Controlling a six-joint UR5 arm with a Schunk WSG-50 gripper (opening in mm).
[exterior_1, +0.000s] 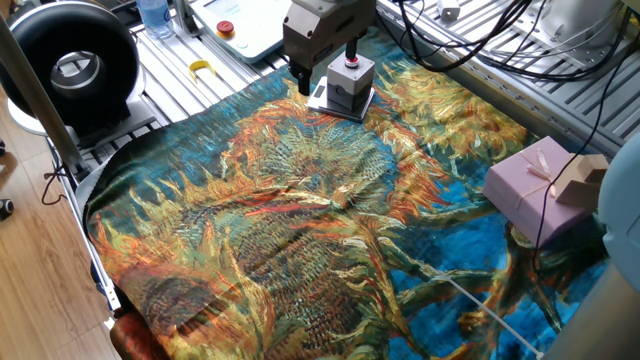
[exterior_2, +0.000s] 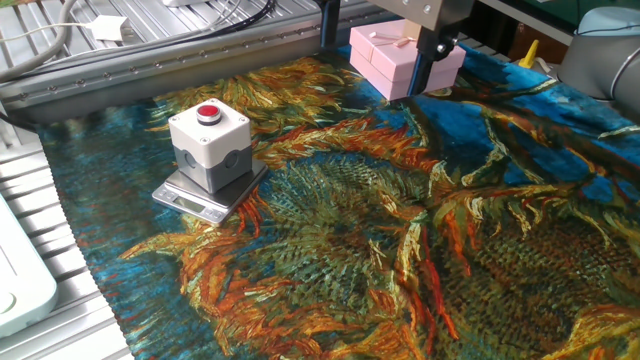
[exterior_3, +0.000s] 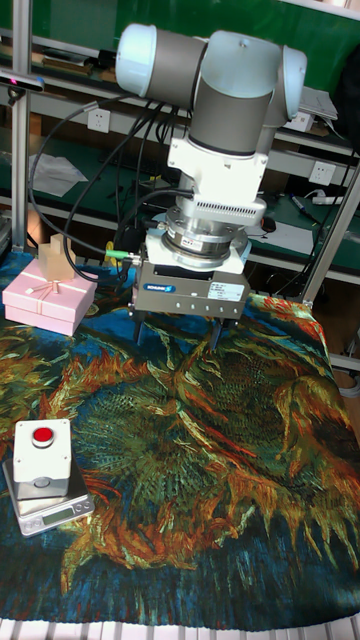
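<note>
A grey-and-white button box (exterior_2: 212, 148) with a red push button on top stands upright on a small silver scale (exterior_2: 190, 204). In exterior view 3 the same box (exterior_3: 43, 459) is at the lower left. My gripper (exterior_3: 176, 337) hangs above the cloth further back, its two fingers wide apart and nothing visible between them. From exterior view 1 the gripper (exterior_1: 328, 77) overlaps the box in the picture, but the other views show them well apart. A pink gift box (exterior_3: 49, 302) sits at the back left of exterior view 3, with a small brown box (exterior_3: 53, 257) on it.
A sunflower-print cloth (exterior_2: 330, 290) covers the table, slightly creased, its middle clear. Black cables (exterior_1: 480, 62) loop over the table's edge. A black round object (exterior_1: 70, 70), a bottle (exterior_1: 155, 17) and a pale tray with a red button (exterior_1: 226, 29) stand beyond the cloth.
</note>
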